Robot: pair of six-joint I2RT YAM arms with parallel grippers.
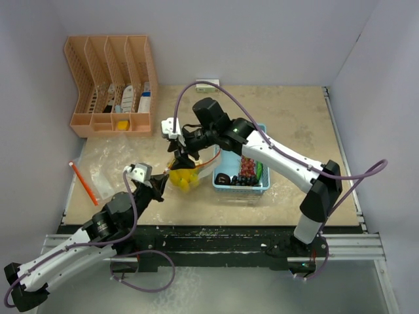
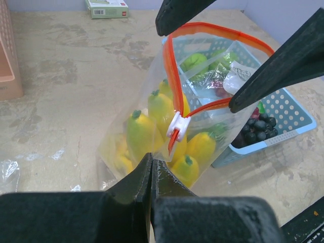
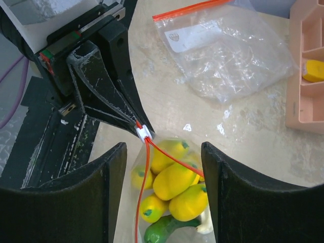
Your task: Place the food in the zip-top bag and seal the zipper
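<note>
The clear zip bag (image 2: 119,134) stands with its orange-rimmed mouth spread wide, yellow fruits (image 2: 144,132) and a green vegetable (image 3: 161,230) inside. A white slider (image 2: 178,126) sits at the near end of the zipper, where the two orange strips (image 3: 147,172) meet. My left gripper is shut at that corner, with the thin bag edge by the slider in its tips. Over the mouth, my right gripper is open. Its fingers (image 2: 271,71) stand apart around the strips, and nothing is clamped between them.
Right of the bag is a blue basket (image 2: 288,134) with grapes and greens. Another zip bag (image 3: 223,55) lies flat on the left of the table. A pink divided rack (image 1: 98,124) and a small box (image 1: 207,85) stand at the back.
</note>
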